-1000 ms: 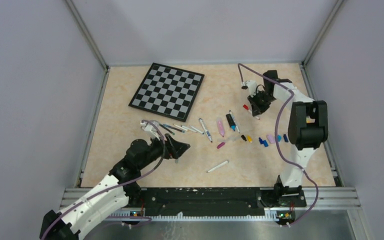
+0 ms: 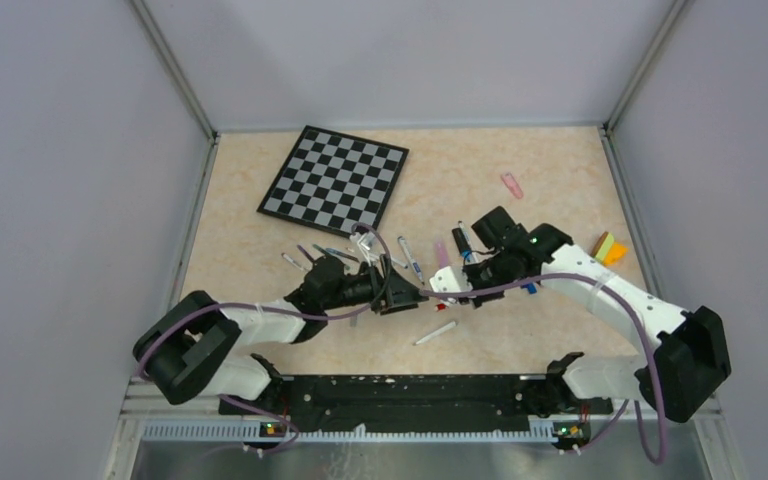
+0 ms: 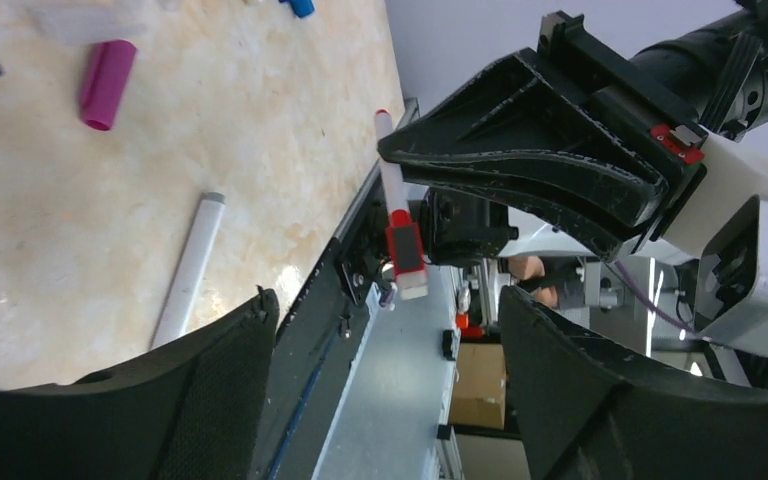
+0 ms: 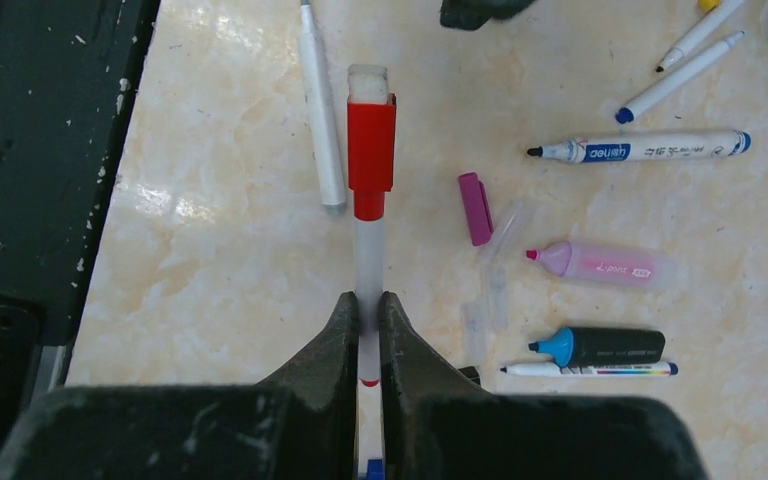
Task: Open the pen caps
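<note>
A marker with a red cap [image 4: 371,145] hangs from my right gripper, shut on its pale barrel, cap pointing away from the fingers. In the left wrist view the right gripper holds it above the table. My left gripper faces that red cap [image 3: 406,250] with its fingers open and nothing between them. Below lie a white pen [image 4: 322,110], a magenta cap [image 4: 475,208], a pink highlighter [image 4: 600,265] and a blue-tipped black marker [image 4: 600,346], among other pens.
A checkerboard [image 2: 333,180] lies at the back left. Loose caps and a yellow-orange object [image 2: 610,248] are on the right. The front of the table has bare room around the white pen.
My right gripper has brought the red-capped marker from the back right to the middle front. My left gripper has moved rightward toward it.
</note>
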